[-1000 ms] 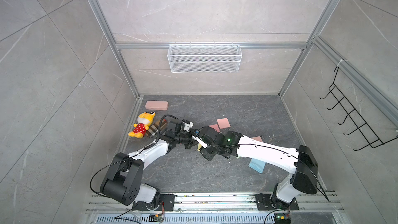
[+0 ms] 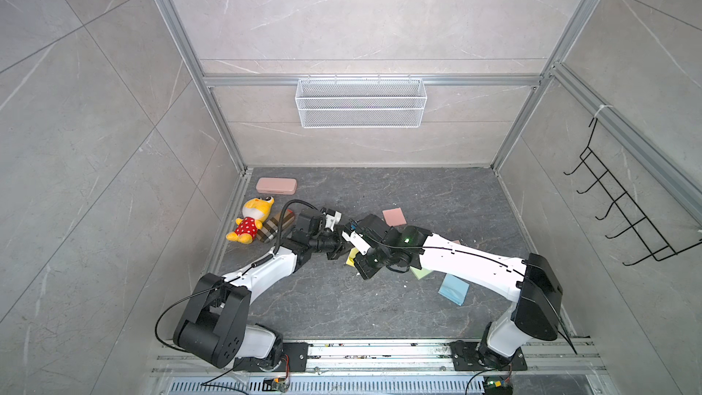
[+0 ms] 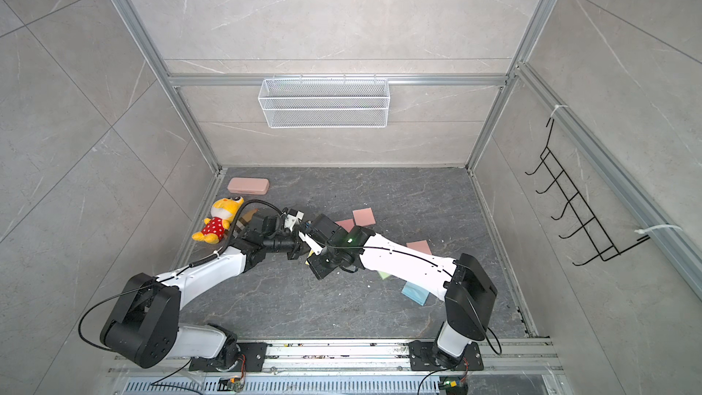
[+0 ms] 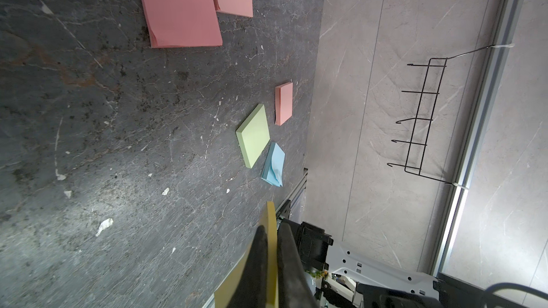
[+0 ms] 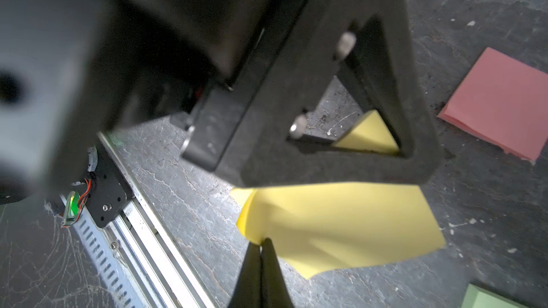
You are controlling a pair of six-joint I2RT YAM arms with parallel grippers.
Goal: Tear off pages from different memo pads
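Both grippers meet low over the middle of the table. In the left wrist view my left gripper is shut on yellow paper (image 4: 234, 291). In the right wrist view my right gripper is shut, its tips against the creased yellow sheet (image 5: 342, 222), with nothing clearly between them. Pink pads (image 4: 177, 5), a small pink pad (image 4: 283, 102), a green pad (image 4: 252, 135) and a blue pad (image 4: 273, 164) lie on the table.
A plush toy (image 2: 248, 223) and pink case (image 2: 276, 185) lie at the back left. A wire basket (image 2: 359, 102) hangs on the back wall, a hook rack (image 2: 621, 204) on the right wall. The table's back right is clear.
My right gripper and forearm have risen slightly in the top left view. The left arm has barely moved.
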